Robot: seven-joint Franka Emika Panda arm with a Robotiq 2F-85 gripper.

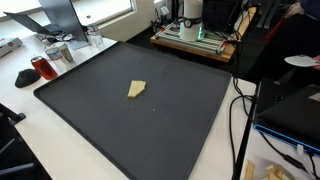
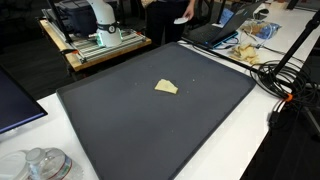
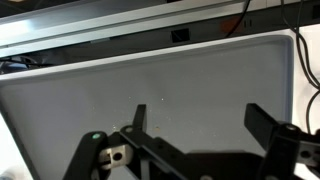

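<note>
A small pale yellow piece (image 1: 136,89), flat and cut with straight edges, lies alone on the dark grey board (image 1: 150,130). From the opposite side the same yellow piece (image 2: 166,87) shows toward the back of the board. In the wrist view my gripper is open, its two black fingers wide apart with only bare grey surface showing between them. The yellow piece does not show in that view. Neither exterior view clearly shows the gripper's fingers.
Cans and jars (image 1: 58,50) and a red-and-black object (image 1: 43,68) stand on the white table beyond the board. Black cables (image 1: 236,105) run along its right side. A white plate-like object (image 1: 299,60) is at the far right. Most of the board is clear.
</note>
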